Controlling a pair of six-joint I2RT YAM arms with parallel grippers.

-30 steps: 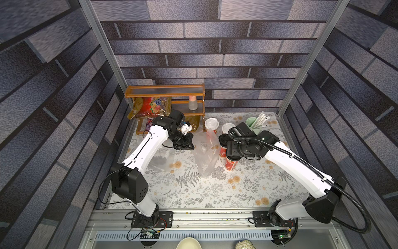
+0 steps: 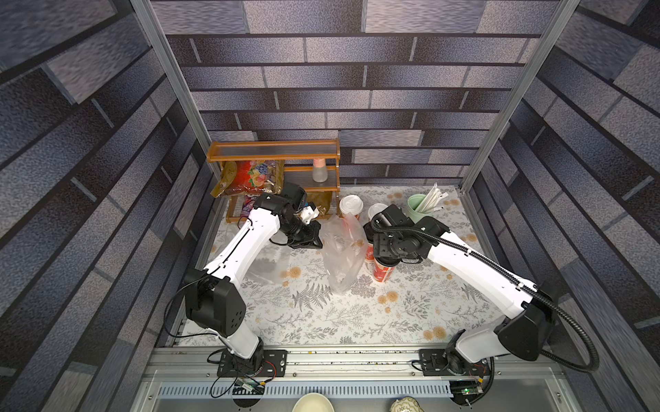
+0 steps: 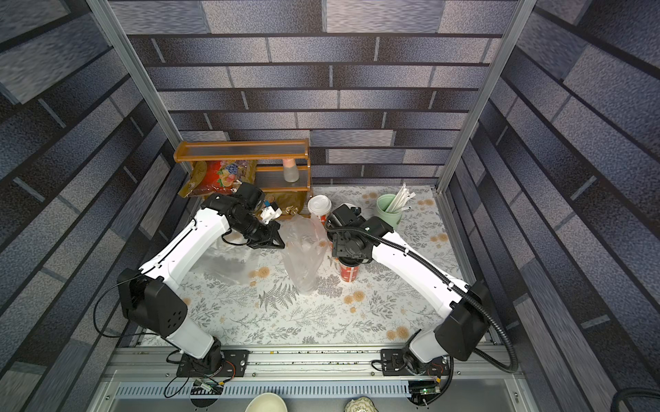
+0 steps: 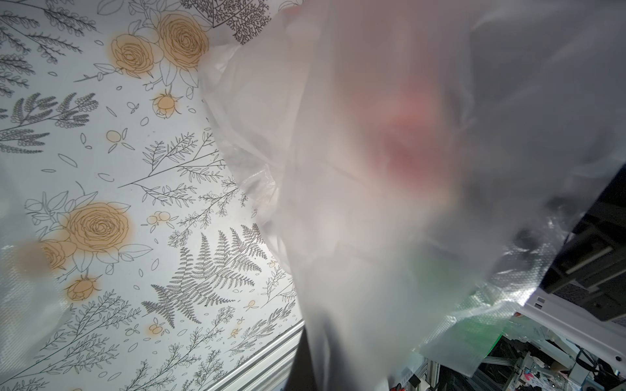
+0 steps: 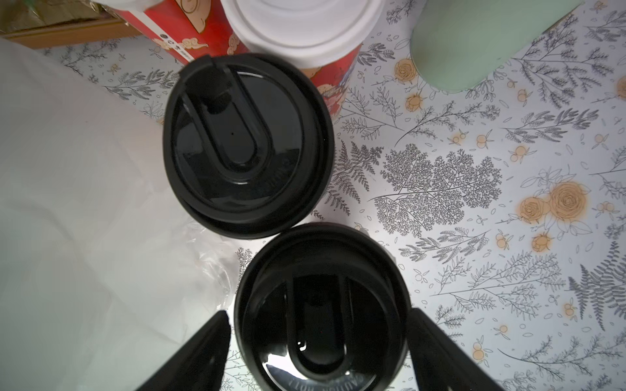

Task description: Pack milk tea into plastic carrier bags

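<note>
A translucent plastic bag [image 2: 340,257] hangs from my left gripper [image 3: 273,241] in the middle of the workspace, filling most of the left wrist view; that gripper looks shut, apparently on the bag's film, fingertips largely hidden. My right gripper is open over a black-lidded red cup [image 3: 349,272], one finger either side of the lid [image 5: 322,306]. Another black-lidded cup [image 5: 244,143] stands just behind it, beside the bag. Two white-lidded red cups [image 5: 303,19] stand farther back.
A green holder with straws [image 3: 387,213] stands back right. An orange rack [image 2: 275,145] with snack bags and a bottle is back left. Another clear bag [image 3: 227,267] lies on the left. The front of the table [image 2: 330,322] is clear.
My right gripper has moved a little leftward over the black-lidded cups. The left arm and the bag have barely moved.
</note>
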